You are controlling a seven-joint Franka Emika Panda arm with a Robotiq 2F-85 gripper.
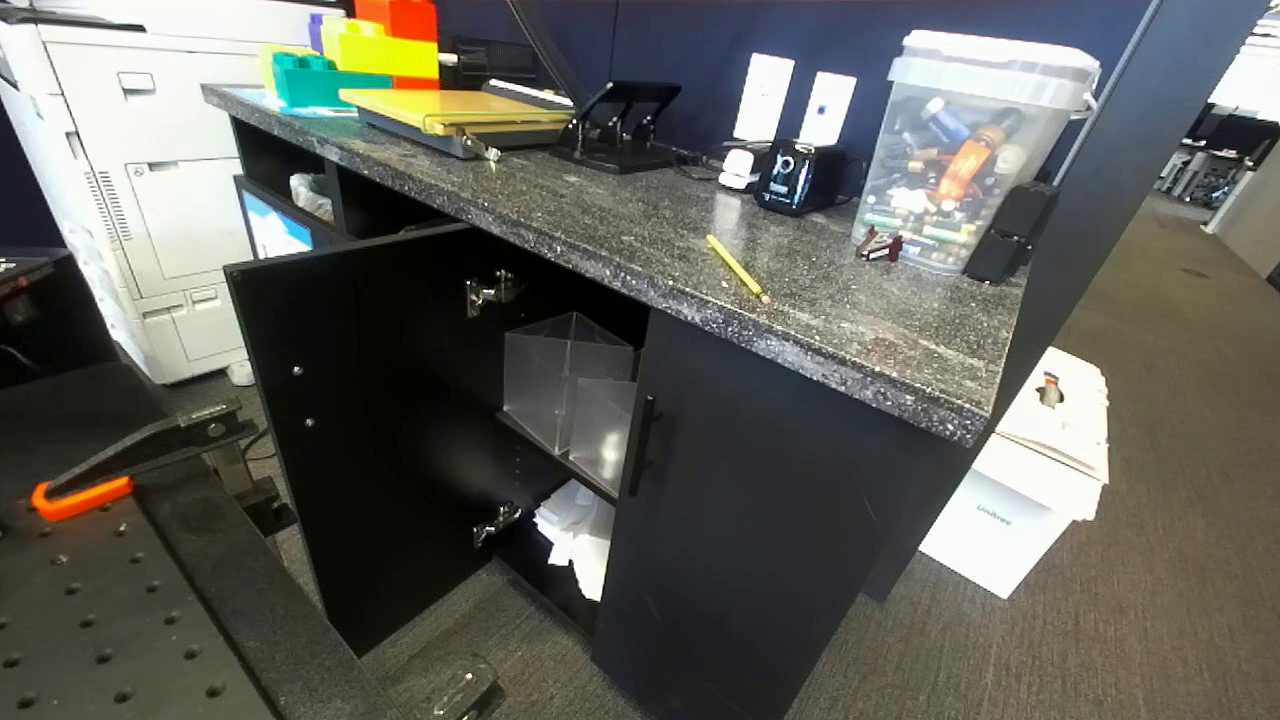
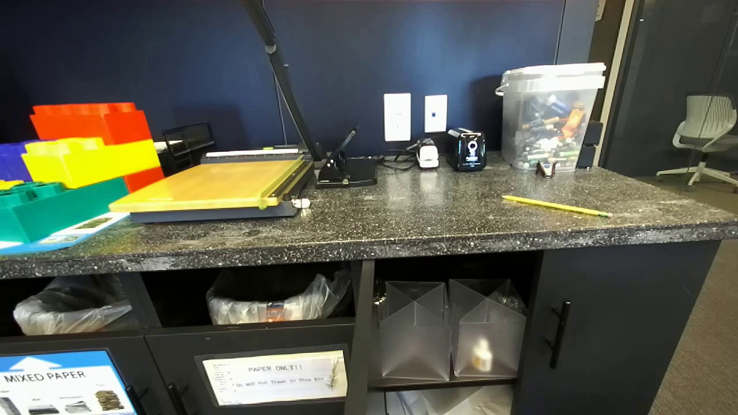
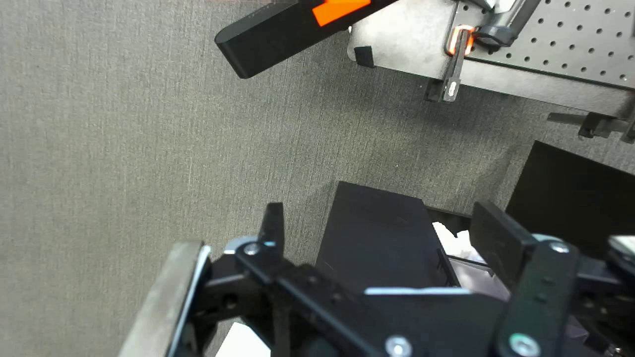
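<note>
In the wrist view my gripper stands open, its two dark fingers wide apart and nothing between them. Neither exterior view shows the gripper. Beyond the fingers, the wrist view shows a closed black cabinet door [image 3: 372, 229], white paper [image 3: 455, 241] inside the cabinet, and carpet. On the speckled counter [image 1: 828, 324] lies a yellow pencil [image 2: 557, 206]. The left cabinet door [image 1: 372, 420] hangs wide open, with clear bins [image 2: 415, 332] on the shelf. The right door [image 1: 732, 516] is shut.
A tub of batteries [image 1: 960, 156], a pencil sharpener [image 2: 467, 150], a small red stapler-like item [image 2: 546, 168], a paper trimmer [image 2: 214, 183] and big toy bricks [image 2: 90, 152] stand on the counter. A perforated bench [image 1: 108, 600] is nearby; a white box [image 1: 1002, 516] sits on the floor.
</note>
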